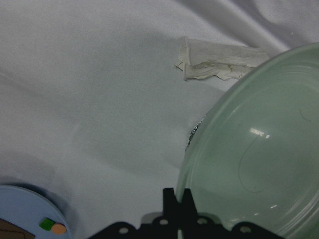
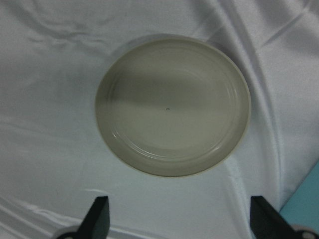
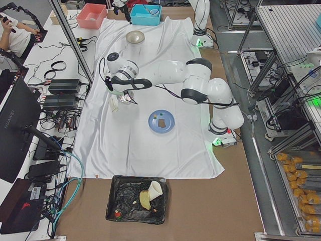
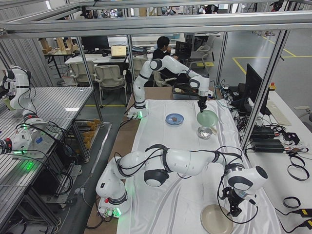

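My left gripper is shut on the rim of a pale green plate (image 1: pixel 259 164), which fills the right of the left wrist view and shows in the camera right view (image 4: pixel 207 117). Crumpled foil (image 4: pixel 204 132) lies beside it, partly hidden in the left wrist view, near a torn white wrapper (image 1: pixel 219 59). A blue plate (image 3: pixel 170 121) holds a brown piece and small bits. My right gripper is open above the table, near an empty beige plate (image 2: pixel 174 114).
A black lined bin (image 3: pixel 135 216) with waste sits beyond the cloth. A pink bin (image 3: pixel 92 15) and a cyan bin (image 3: pixel 145 17) stand at the other end. The cloth (image 3: pixel 130 155) has free room around the blue plate.
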